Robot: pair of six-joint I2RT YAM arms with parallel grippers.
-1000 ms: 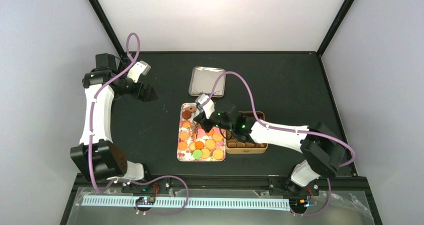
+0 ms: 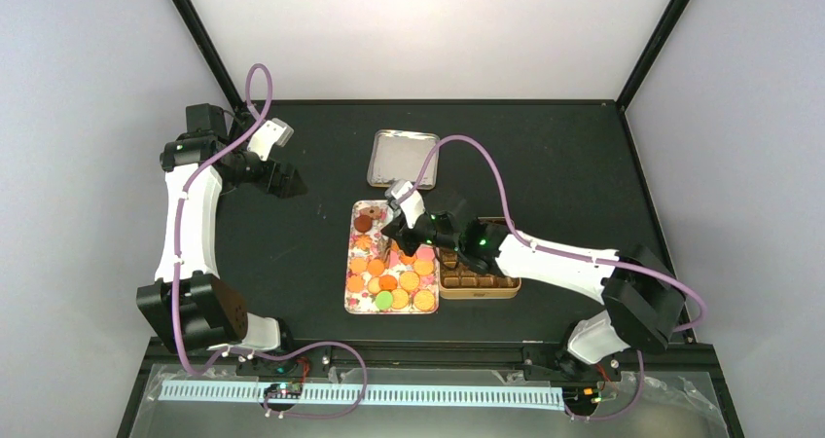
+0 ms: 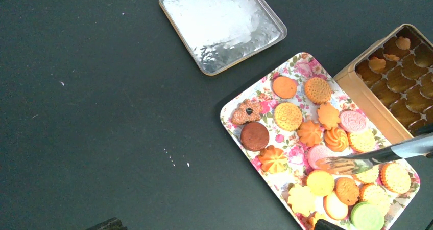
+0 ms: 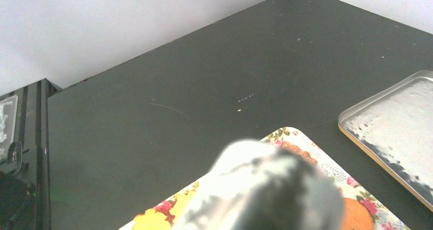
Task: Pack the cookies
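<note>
Several cookies, orange, yellow, pink, brown and green, lie on a floral tray point(image 2: 351, 294); a green cookie point(image 3: 367, 216) is at its near end. Beside the tray is a tan box point(image 3: 368, 105) with brown compartments, and a few light-brown pieces point(image 3: 377, 64) show inside. Over the cookies reaches a slim metal tool point(image 3: 357, 162) with a pronged tip. The right gripper point(image 2: 391, 234) is above the tray, at the tool's upper end; its fingers and grip are hidden. My left gripper point(image 2: 290, 182) hangs away from the tray, open and empty, fingertips point(image 3: 107, 224) wide apart.
A shallow silvery metal tray or lid point(image 3: 224, 23) lies empty behind the floral tray. The black table point(image 2: 282, 263) is clear to the left and right. A blurred pale and dark shape point(image 4: 265, 189) covers the right wrist view's lower middle.
Compared with about a second ago, my right gripper has shifted slightly right and the tool with it. The left arm is still.
</note>
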